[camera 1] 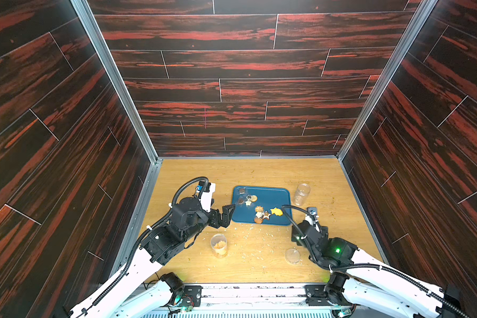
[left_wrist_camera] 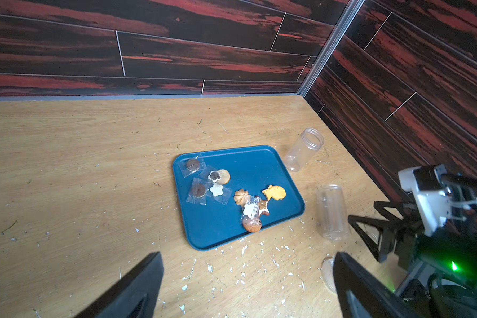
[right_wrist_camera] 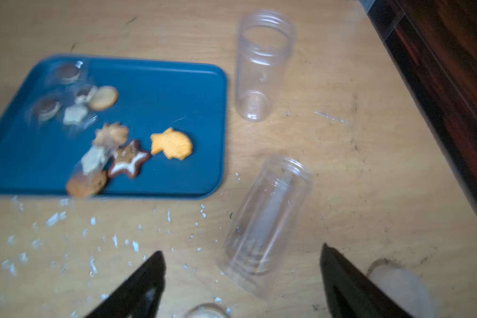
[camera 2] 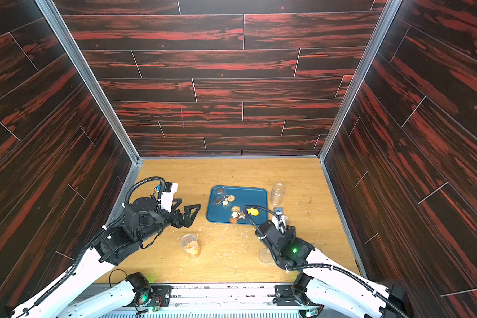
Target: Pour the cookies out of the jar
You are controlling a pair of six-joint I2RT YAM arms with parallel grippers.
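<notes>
On the blue tray (left_wrist_camera: pixel 229 167) lie assorted cookies, some wrapped, including a yellow fish cookie (right_wrist_camera: pixel 172 142). An empty clear jar (right_wrist_camera: pixel 262 222) lies on its side before my right gripper, which is open around empty space just short of it. Another empty jar (left_wrist_camera: pixel 302 151) stands behind, right of the tray. A jar with pale yellow contents (camera 1: pixel 219 244) stands front left, below my left gripper (camera 1: pixel 222 216), which is open and empty near the tray's left side.
Lids (camera 1: pixel 292 256) lie at the front right. White crumbs are scattered before the tray. The table's back and left are clear; dark walls surround it.
</notes>
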